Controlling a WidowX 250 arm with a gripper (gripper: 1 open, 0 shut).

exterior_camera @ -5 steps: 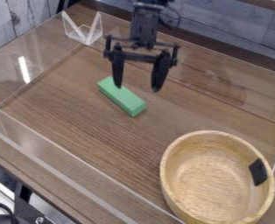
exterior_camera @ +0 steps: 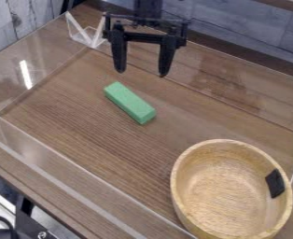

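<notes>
The black gripper (exterior_camera: 143, 62) is at the top centre of the camera view, its two dark fingers spread wide and open with nothing between them. Below it, a green rectangular block (exterior_camera: 131, 103) lies flat on the wooden table (exterior_camera: 87, 149), angled from upper left to lower right, apart from the gripper.
A large round beige container (exterior_camera: 230, 163) with a dark patch on its right side sits at the lower right. A white wire-like object (exterior_camera: 87, 33) is at the top left, near the table's edge. The middle and left of the table are mostly clear.
Since a second ago the gripper has moved up and back in the view, away from the green block, which lies in the same place.
</notes>
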